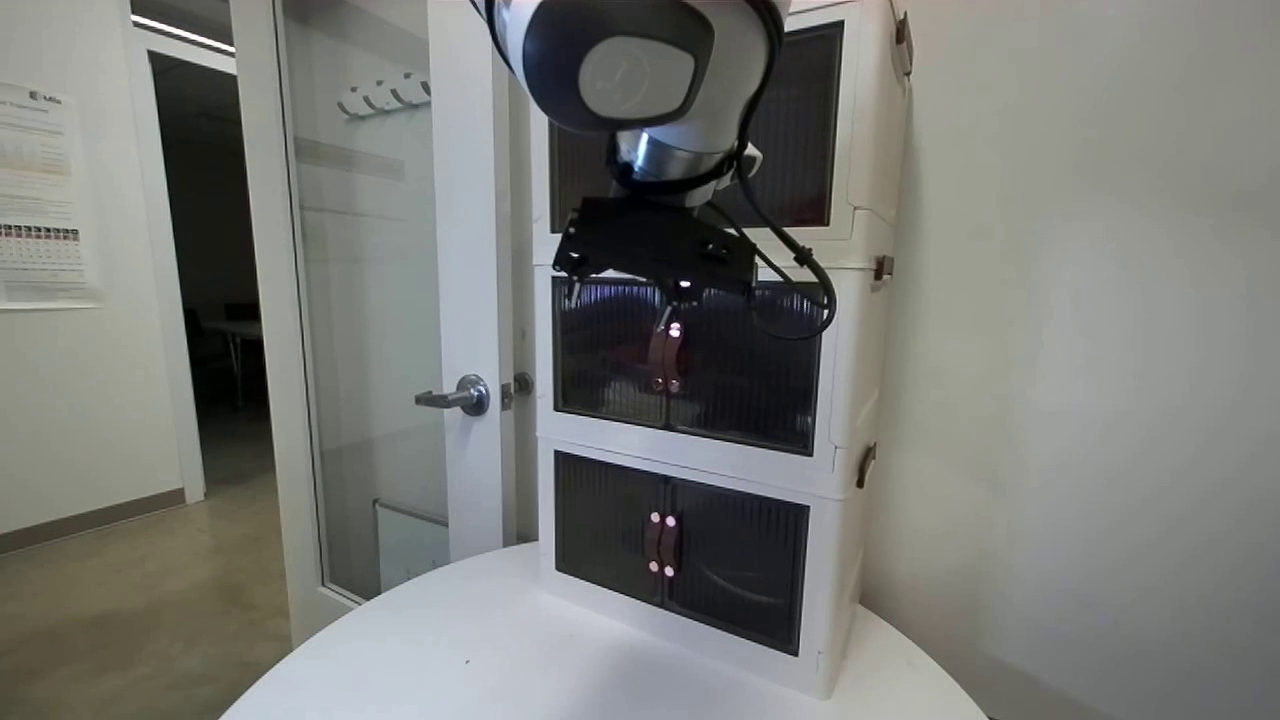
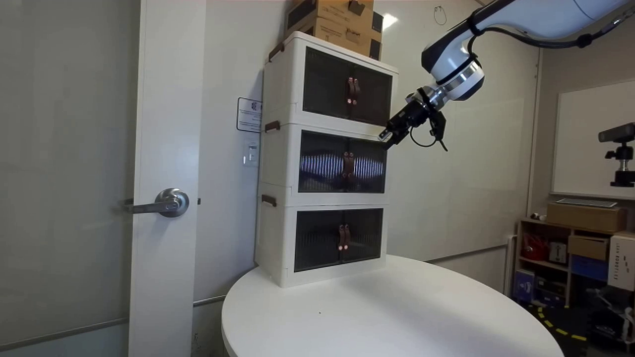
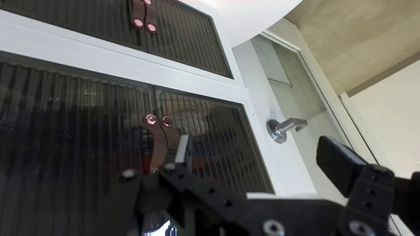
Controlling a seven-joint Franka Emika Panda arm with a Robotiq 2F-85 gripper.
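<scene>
A white three-tier cabinet (image 1: pixel 840 360) with dark ribbed doors stands on a round white table (image 1: pixel 516 636). In front of its middle tier hangs my gripper (image 1: pixel 619 305), fingers spread wide, nothing between them. The middle doors' brown leather handles (image 1: pixel 666 356) sit just below one fingertip in exterior view 1. Seen from the wrist, that finger (image 3: pixel 182 148) overlaps the handles (image 3: pixel 159 141), while the other finger (image 3: pixel 336 165) lies far to the right. Contact with the handles cannot be told. From the side, my gripper (image 2: pixel 384 142) is near the middle tier's upper right. All doors appear closed.
A glass door with a metal lever (image 1: pixel 462 395) adjoins the cabinet's left side. Cardboard boxes (image 2: pixel 348 27) rest on top of the cabinet. The table in front of the cabinet is clear, and a wall (image 1: pixel 1080 360) rises on the right.
</scene>
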